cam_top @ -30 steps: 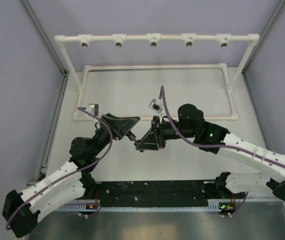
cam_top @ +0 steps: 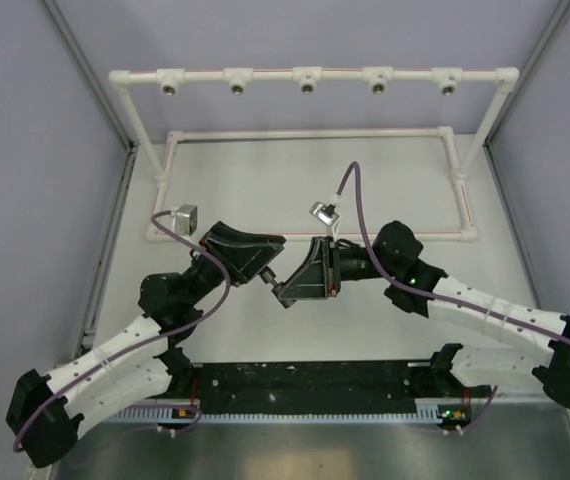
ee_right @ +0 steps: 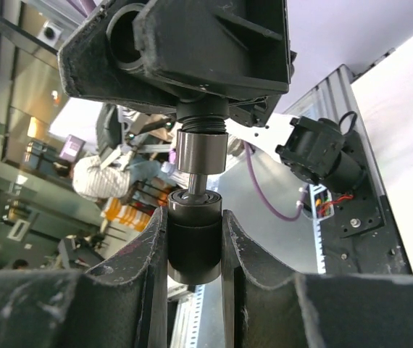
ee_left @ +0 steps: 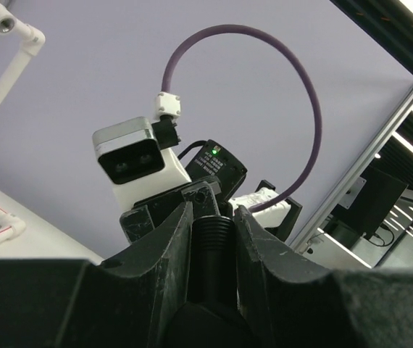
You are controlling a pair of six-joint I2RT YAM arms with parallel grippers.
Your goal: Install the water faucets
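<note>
A dark faucet (cam_top: 269,277) with a metal collar spans the space between my two grippers, in front of the pipe frame. My left gripper is shut on it, with ribbed black threads showing between the fingers in the left wrist view. Seen from the right wrist, the faucet's steel collar (ee_right: 201,152) and thin stem lead down to its black knob (ee_right: 194,243). Around that knob stands my right gripper, one finger close on each side. Whether those fingers press on it cannot be told.
Above and behind the arms runs a white pipe (cam_top: 273,76) with several downward-facing tee sockets (cam_top: 307,82), their dark openings showing. A lower pipe rectangle (cam_top: 310,135) lies against the pale panel. Purple cables (cam_top: 360,205) loop over both arms.
The right gripper and its wrist have shifted and turned slightly to the right. My left gripper has moved a few pixels right, with the faucet still in it.
</note>
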